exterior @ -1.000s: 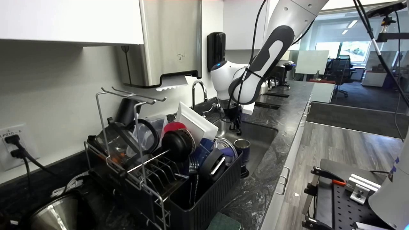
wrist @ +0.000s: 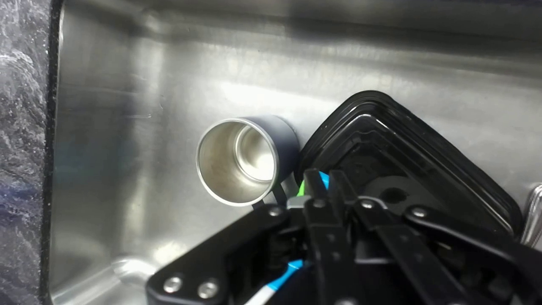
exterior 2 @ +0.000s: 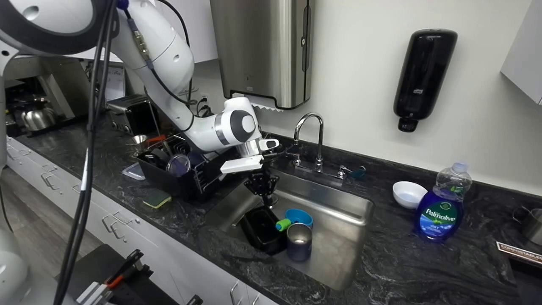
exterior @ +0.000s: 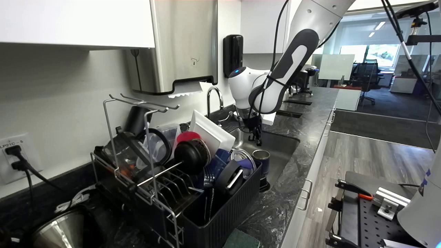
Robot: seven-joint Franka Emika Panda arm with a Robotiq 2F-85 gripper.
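Note:
My gripper points down over the rear left of the steel sink. Its two fingers are close together in the wrist view; whether the blue patch at their tips is held or lies behind them cannot be told. A dark blue steel mug stands in the sink, open end up. Beside it is a black rectangular container. A blue bowl-like item sits behind the mug, with a green piece by the container's edge. The gripper hides most of these blue and green parts in the wrist view.
A loaded dish rack borders the sink, with a white tilted dish rising from it. The faucet stands behind. A white bowl and a soap bottle occupy the far counter. The sink's right part is clear.
In exterior view 1, the wrist and gripper have shifted slightly right and a touch lower. The mug and dish rack look unmoved.

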